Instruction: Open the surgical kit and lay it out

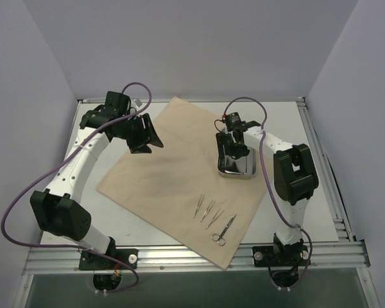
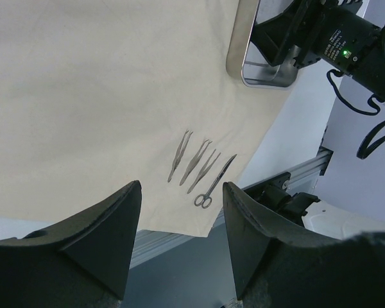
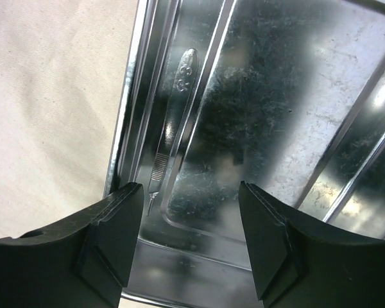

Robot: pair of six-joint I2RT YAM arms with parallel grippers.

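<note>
The metal kit tray (image 1: 237, 172) sits on the beige cloth (image 1: 160, 179) at right. My right gripper is inside it, open, over a scalpel handle (image 3: 176, 102) lying in the tray's side channel. Scissors (image 2: 203, 200) and several tweezers-like instruments (image 2: 195, 160) lie in a row on the cloth's near right part. My left gripper hangs open above the left side of the cloth, nothing between its fingers.
The middle and left of the cloth are clear. White table (image 1: 301, 212) surrounds the cloth, with metal rails along its edges and grey walls at the back and sides.
</note>
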